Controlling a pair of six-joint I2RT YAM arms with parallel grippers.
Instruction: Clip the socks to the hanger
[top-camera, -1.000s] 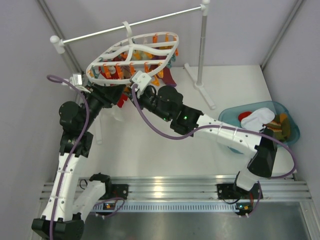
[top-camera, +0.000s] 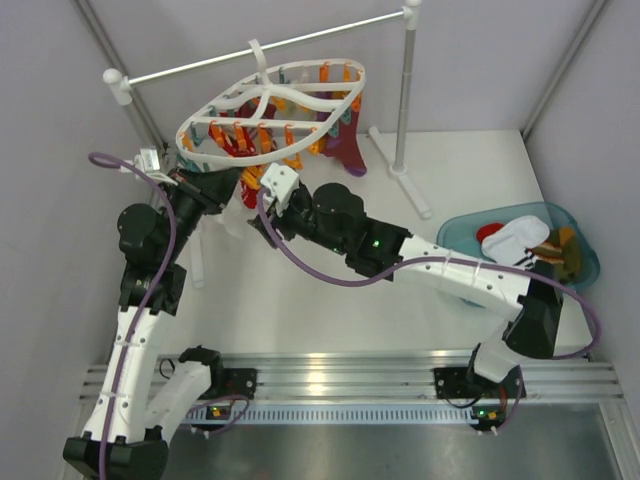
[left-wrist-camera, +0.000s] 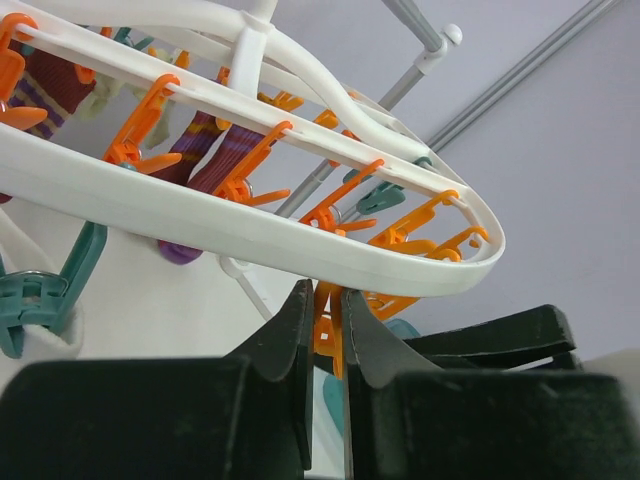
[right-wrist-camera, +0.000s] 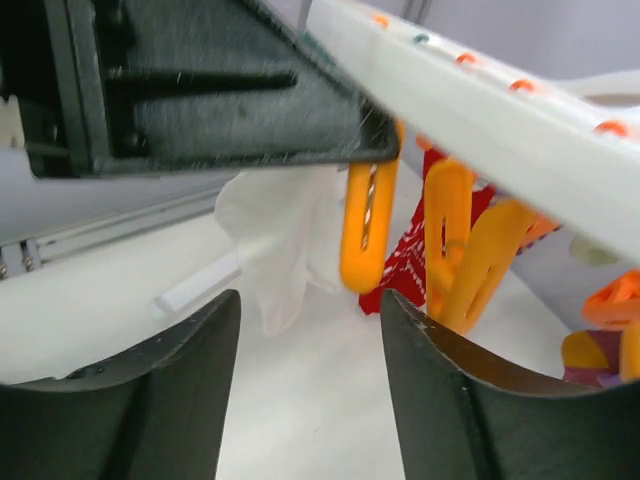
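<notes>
A white oval hanger with orange and green clips hangs from the rod. My left gripper is shut on an orange clip under the hanger's rim; that clip also shows in the right wrist view. My right gripper stands open below it, its fingers apart with nothing between them. A red sock hangs behind the clip, and a white sock hangs to its left. A purple striped sock hangs farther along. Whether the held clip grips any sock cannot be made out.
At the right, a blue-green bin contains a white sock and other socks. The stand's post rises behind my right arm. The table's middle is clear, and a green clip bears white cloth.
My right gripper has moved down, away from the hanger's rim and the left gripper. The hanger has swung slightly to the right. My left arm has barely moved.
</notes>
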